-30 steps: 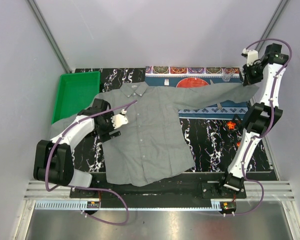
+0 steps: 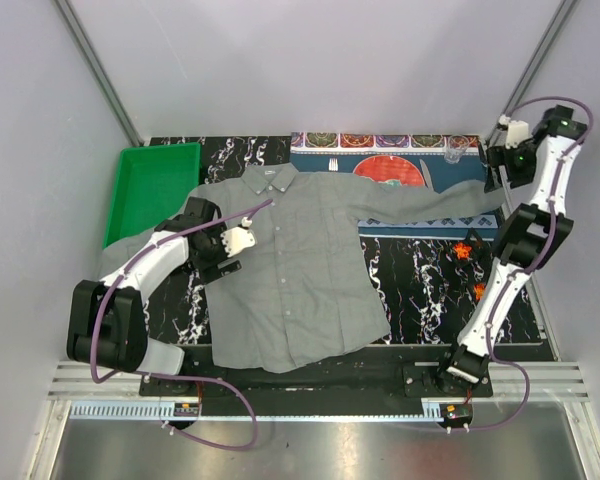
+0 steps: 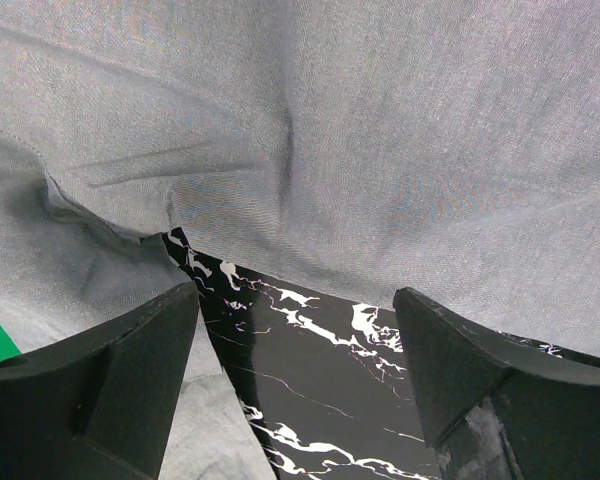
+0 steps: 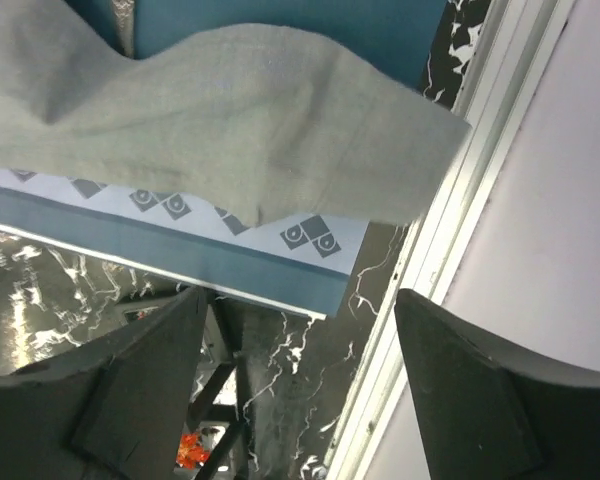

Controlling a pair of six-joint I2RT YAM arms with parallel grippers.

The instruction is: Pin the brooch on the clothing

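A grey button-front shirt [image 2: 290, 275] lies spread over the table, collar at the back, its right sleeve [image 4: 260, 120] stretched to the table's right edge. My left gripper hangs over the shirt's left side, fingers apart, with only cloth and marble beneath. My right gripper stands open above the sleeve's end, nothing between its fingers. I cannot make out a brooch in these frames.
A green tray [image 2: 150, 160] lies at the back left. Under the right sleeve are a blue placemat [image 2: 325, 163], a red plate [image 2: 388, 167] and cutlery, with a glass [image 2: 455, 149] behind. Orange flowers [image 2: 463, 250] show at right.
My right gripper has moved down over the sleeve's end and slightly right, and the cloth there has settled into a new shape. The left arm has not visibly moved.
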